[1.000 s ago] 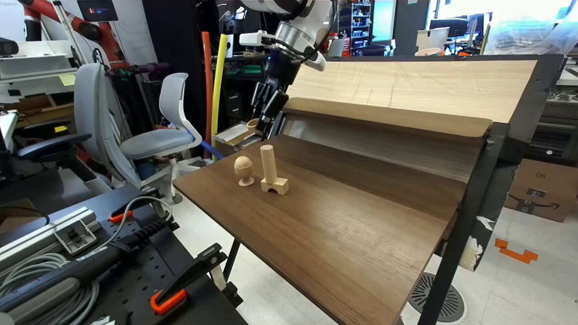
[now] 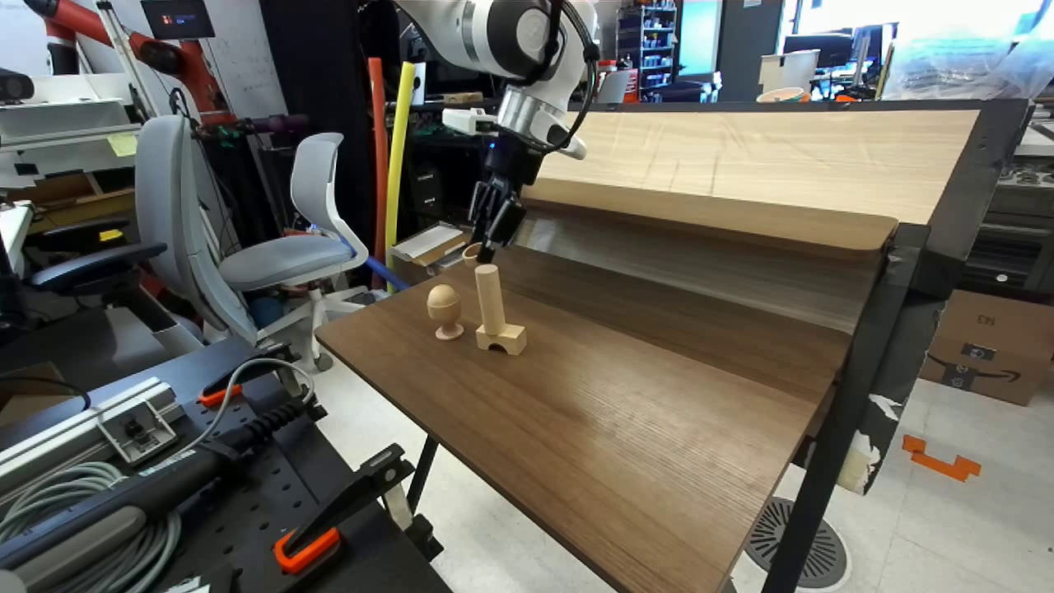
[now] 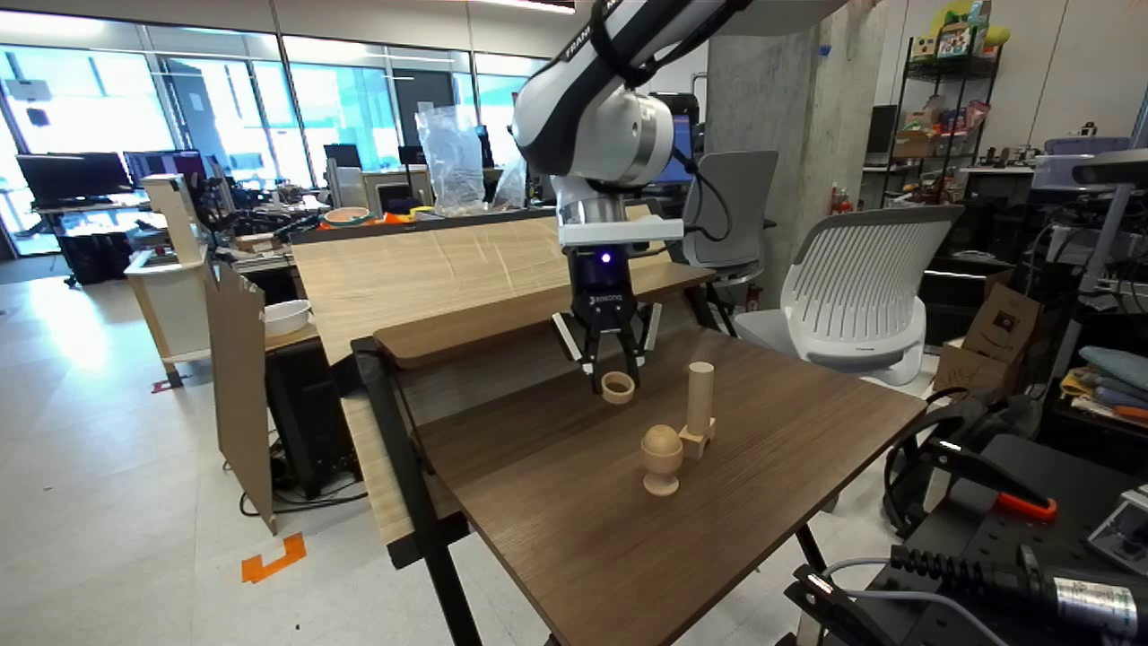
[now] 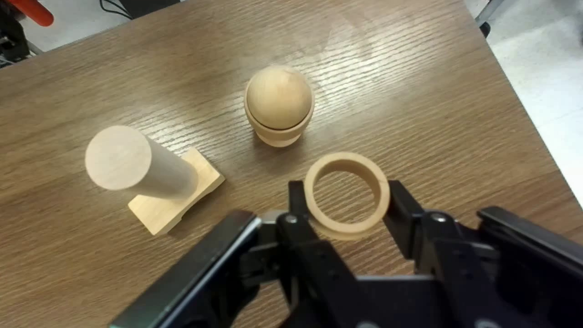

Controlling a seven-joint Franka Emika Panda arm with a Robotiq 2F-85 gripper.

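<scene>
A wooden ring (image 4: 319,216) is pinched between the fingertips of my gripper, which is shut across its outer sides. In exterior view 2 the ring (image 3: 618,388) hangs above the table below the gripper (image 3: 616,382). A wooden cup with a ball (image 4: 279,98) in it stands upright on the table, just beyond the ring in the wrist view. To the left a cylinder (image 4: 118,158) rises upright from a notched wooden block (image 4: 205,174). Exterior view 1 shows the ring (image 2: 471,255) partly covered by the fingers, behind the cylinder (image 2: 490,300).
The brown table (image 2: 632,415) is bare apart from these wooden pieces. A raised wooden shelf (image 2: 711,217) runs along its back. Beside the table, a black cart (image 2: 257,514) holds cables and clamps.
The ball, cup, cylinder and block have stayed put.
</scene>
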